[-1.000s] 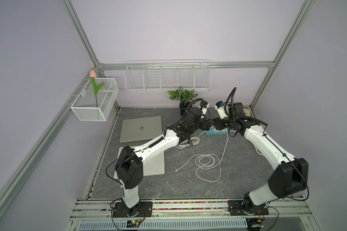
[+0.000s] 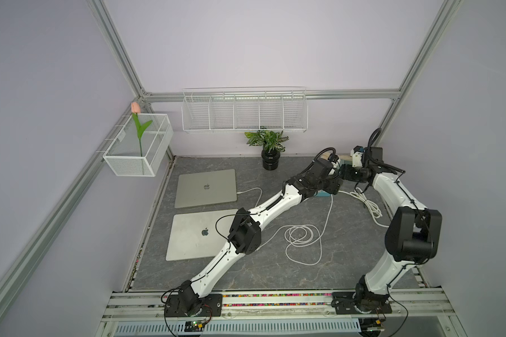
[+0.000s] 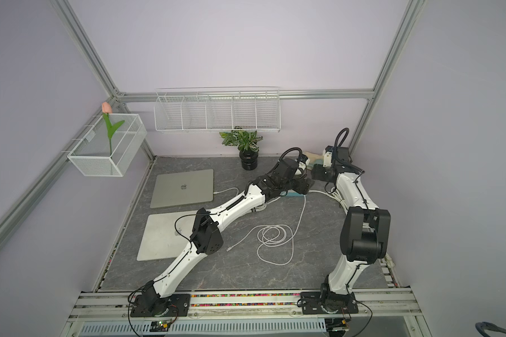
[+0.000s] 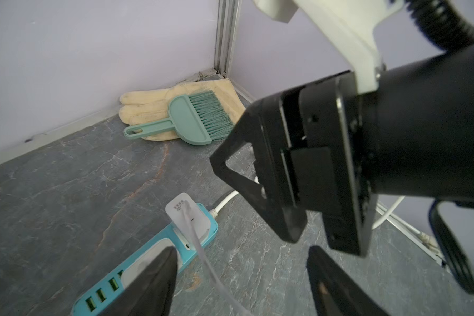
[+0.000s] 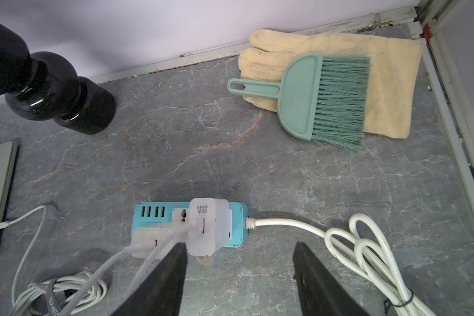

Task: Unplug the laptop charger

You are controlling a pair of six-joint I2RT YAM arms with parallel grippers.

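A white charger block sits plugged into the right end of the blue power strip. Beside it on the same strip is a second, lower white charger; cables rise from both. Above the strip, my left gripper is open, its fingers apart and nothing gripped, with the taller charger nearer its left finger. My right gripper is open too, empty, just right of the strip. Both grippers are close together in the top views, hiding most of the strip.
Two closed laptops, a grey one and a silver one, lie at left. A plant pot stands at the back. Coiled white cable covers mid-table. Brush and gloves lie behind; thick cord lies right.
My left arm has reached right over the strip, from its left side. The right gripper has shifted right, away from above the strip. The cable coil in the middle has not visibly moved.
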